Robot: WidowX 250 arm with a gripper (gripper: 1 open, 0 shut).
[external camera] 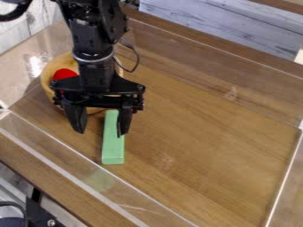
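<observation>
My gripper (pixel 101 120) is lowered over the left part of the wooden tray, open, with its fingers pointing down at the top end of a green bar (pixel 113 144) lying lengthwise on the tray floor. I cannot tell whether the fingertips touch it. Behind the gripper is a light tan wooden bowl (pixel 53 87) holding a red round object (pixel 66 74), both partly hidden by the arm.
The tray floor (pixel 213 133) is clear to the right and at the back. Raised tray edges run along the right (pixel 284 177) and the front left, with cables at the bottom left corner.
</observation>
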